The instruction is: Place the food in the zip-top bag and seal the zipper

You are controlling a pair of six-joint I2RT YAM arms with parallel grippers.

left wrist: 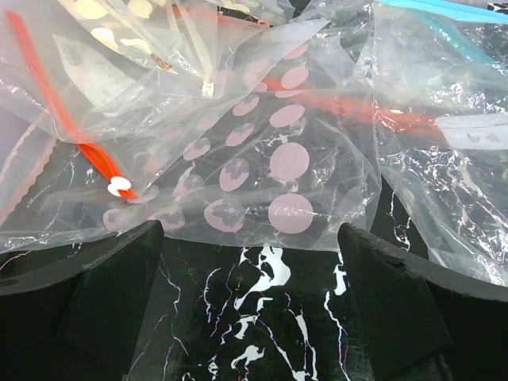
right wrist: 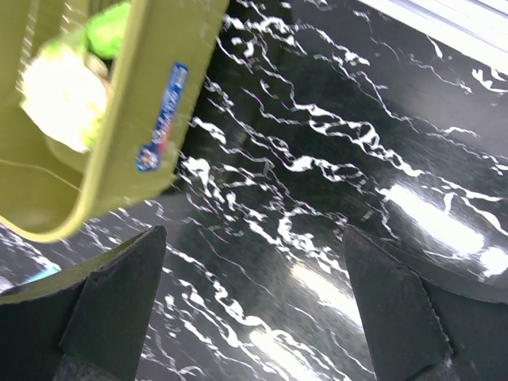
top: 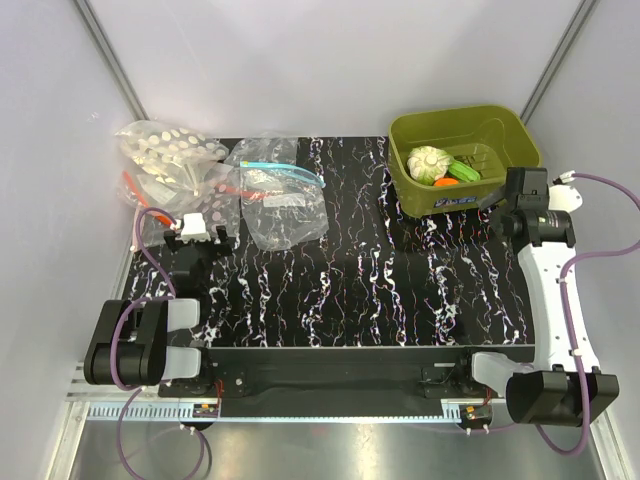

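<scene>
Inside the green bin (top: 447,205) lie a pale cabbage-like food (top: 428,163), a green vegetable (top: 463,171) and an orange piece (top: 446,182). A clear zip top bag with a blue zipper (top: 285,218) lies flat and empty-looking, left of the table's middle. Farther left are crumpled clear bags with pale dots (left wrist: 290,161) and an orange zipper (left wrist: 63,111). Open and empty, my left gripper stands just in front of the dotted bags' near edge. My right gripper is open too, over bare table beside the bin, with nothing between its fingers.
The black marbled table (top: 350,290) is clear in the middle and front. Bags overlap one another at the back left, near the side wall. The bin's tall side (right wrist: 119,151) rises close to my right gripper.
</scene>
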